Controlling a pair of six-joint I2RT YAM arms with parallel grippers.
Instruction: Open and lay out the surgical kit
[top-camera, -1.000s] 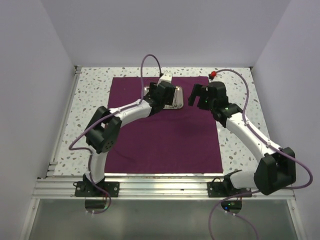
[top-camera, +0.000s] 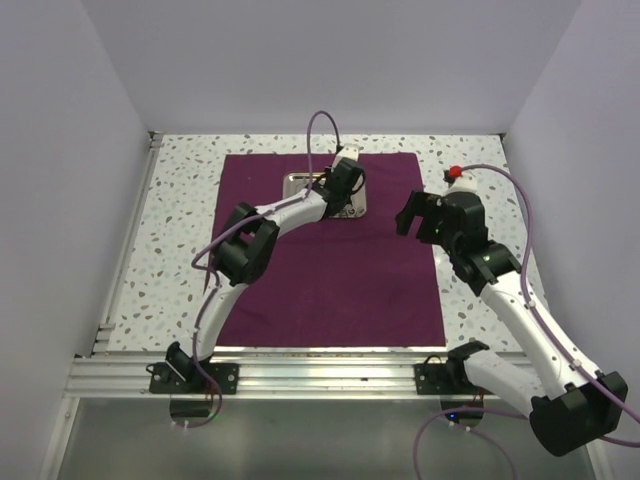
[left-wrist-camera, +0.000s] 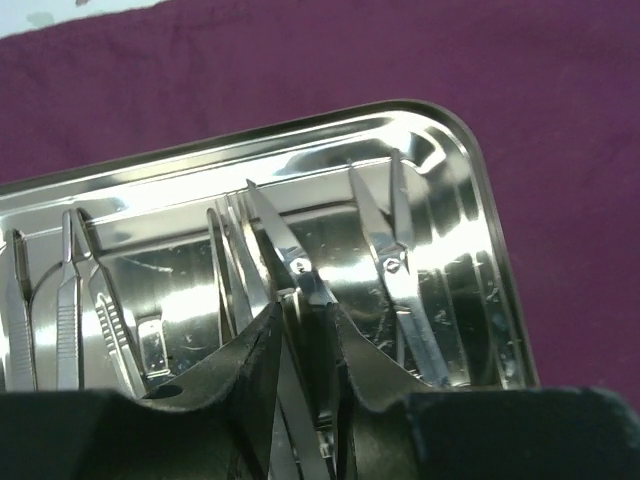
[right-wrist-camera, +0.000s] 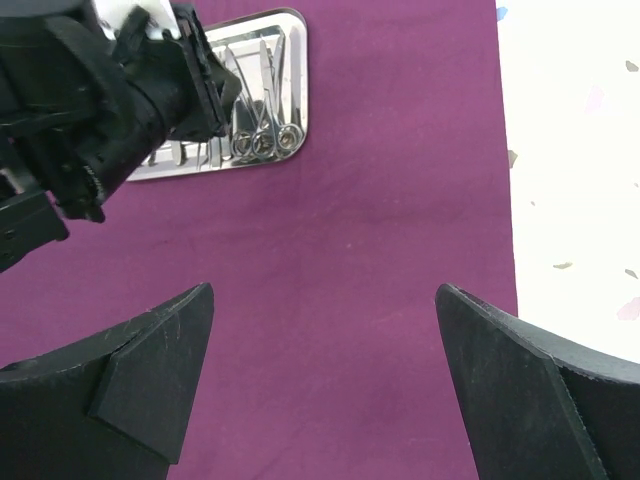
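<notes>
A steel tray (left-wrist-camera: 130, 170) of surgical instruments lies on the purple cloth. In the left wrist view it holds several tweezers (left-wrist-camera: 68, 310) and scissors (left-wrist-camera: 400, 290). My left gripper (top-camera: 343, 203) is over the tray, fingers low among the middle instruments, slightly apart; whether anything is between them is unclear. My right gripper (top-camera: 415, 215) stands open over the cloth's right side, empty, with the left arm and tray in its view.
The purple cloth (top-camera: 330, 290) is bare in front of the tray. Speckled table surface (top-camera: 160, 240) borders it on both sides. The left arm covers part of the tray from above.
My left gripper has moved rightward over the tray. My right arm has drawn back to the right and toward the front, away from the tray.
</notes>
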